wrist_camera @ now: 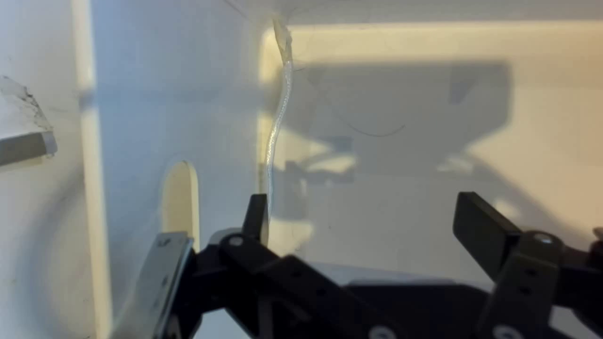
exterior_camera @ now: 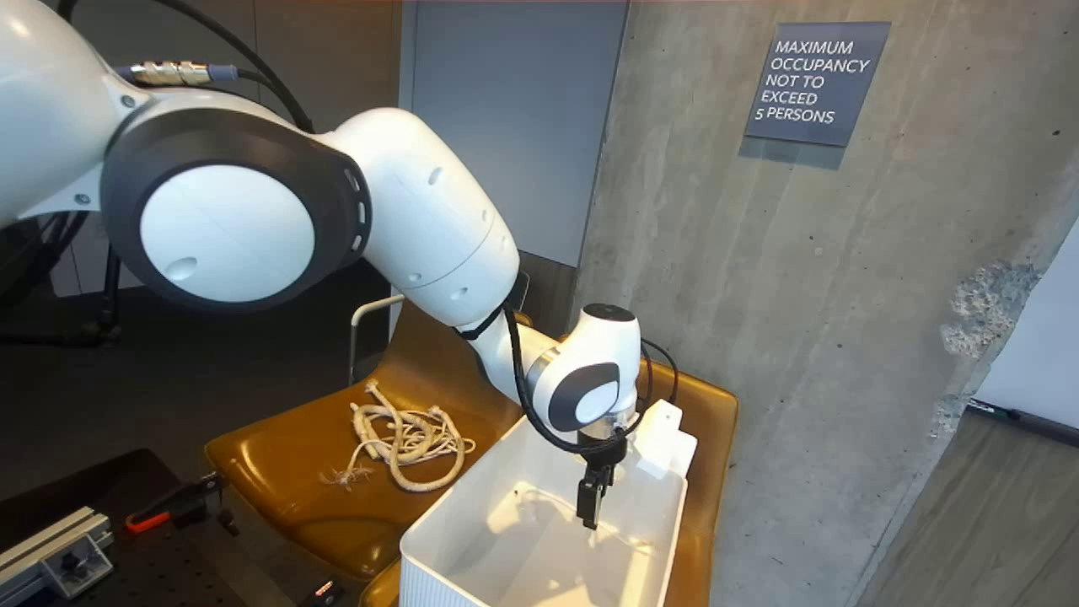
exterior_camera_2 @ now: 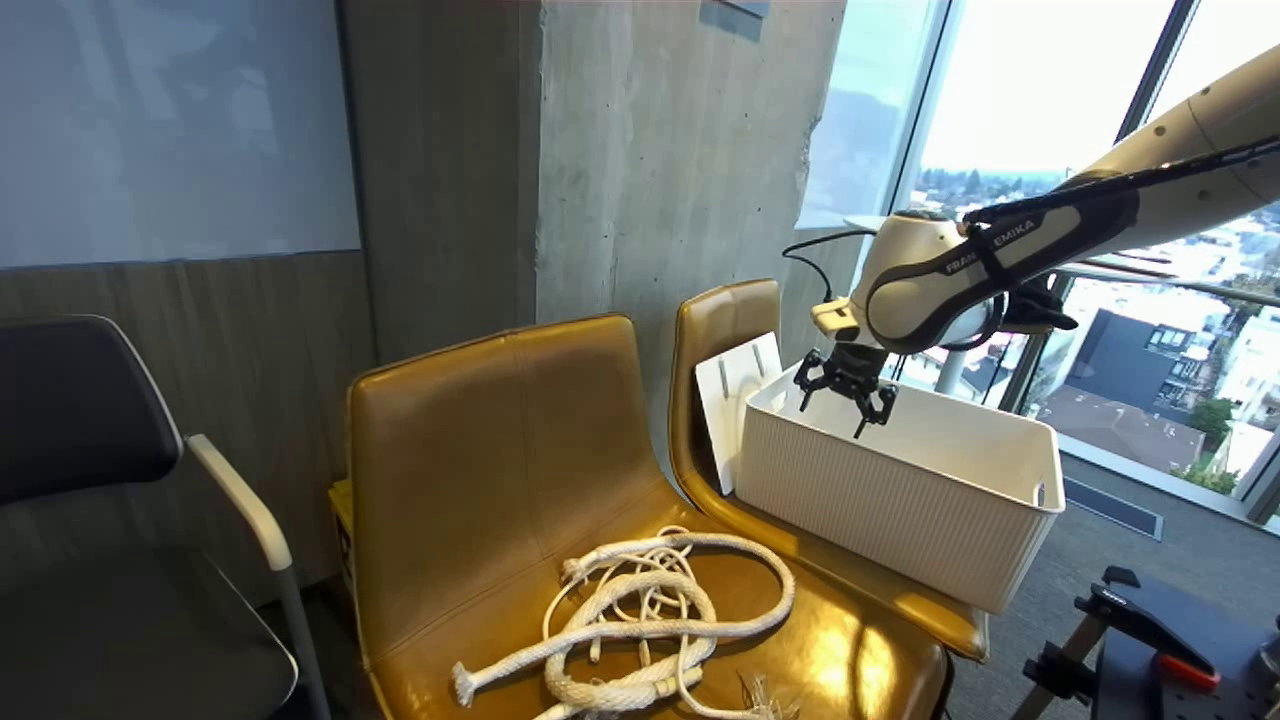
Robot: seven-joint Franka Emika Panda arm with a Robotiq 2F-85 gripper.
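Observation:
My gripper stands open over the inside of the white bin (exterior_camera_2: 888, 504), its fingers (wrist_camera: 480, 234) wide apart with nothing between them. On the bin's floor a thin white cord (wrist_camera: 277, 130) runs along the end wall in the wrist view; its lower end passes behind the left finger. That finger appears over the cord in this view, but whether they touch I cannot tell. In the first exterior view the gripper (exterior_camera: 594, 497) points down into the bin near its back end.
A coiled white rope (exterior_camera_2: 648, 624) lies on the neighbouring tan chair (exterior_camera_2: 504, 480). A white board (exterior_camera_2: 728, 402) leans beside the bin's end. Bin walls surround the gripper, with an oval handle hole (wrist_camera: 179, 197) in the one at the left of the wrist view. A dark table (exterior_camera: 152, 566) holds tools.

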